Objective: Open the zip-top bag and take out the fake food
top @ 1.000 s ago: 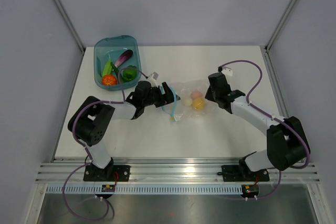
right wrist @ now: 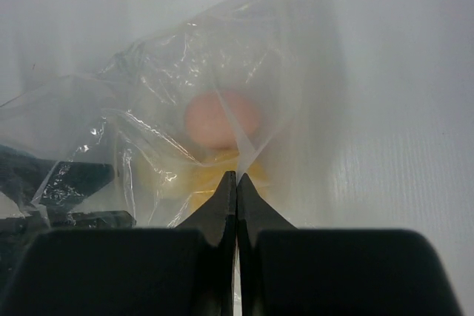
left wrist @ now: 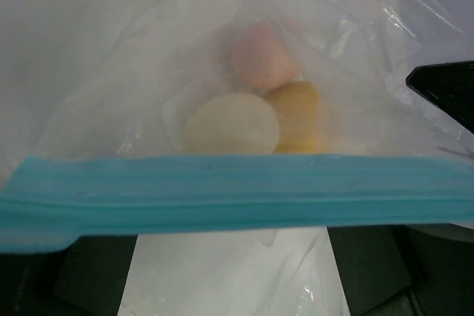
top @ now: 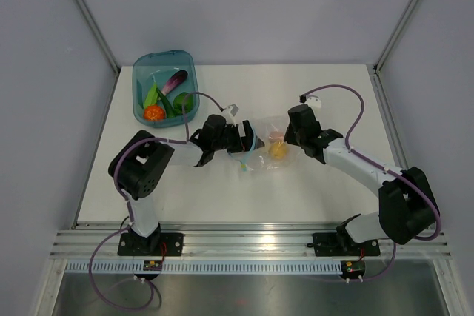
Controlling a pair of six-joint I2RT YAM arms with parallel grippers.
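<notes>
A clear zip top bag (top: 259, 159) lies mid-table, its blue zip strip (left wrist: 237, 190) towards my left arm. Through the film show a pink-orange food piece (right wrist: 222, 118), a yellow one (left wrist: 298, 112) and a whitish round one (left wrist: 233, 125). My left gripper (top: 252, 139) is open at the zip end; the strip crosses its fingers in the left wrist view. Film covers those fingers (right wrist: 74, 179) in the right wrist view; whether they are inside or under the bag I cannot tell. At the other end, my right gripper is shut on a fold of film.
A teal bin (top: 164, 58) stands at the back left, holding an eggplant (top: 175, 81), a tomato (top: 154, 112) and several green vegetables. Bare table (top: 222, 194) lies in front of the bag and behind it.
My left gripper has moved right, further over the zip end, and now hides the whitish piece from above. The right gripper has shifted slightly left.
</notes>
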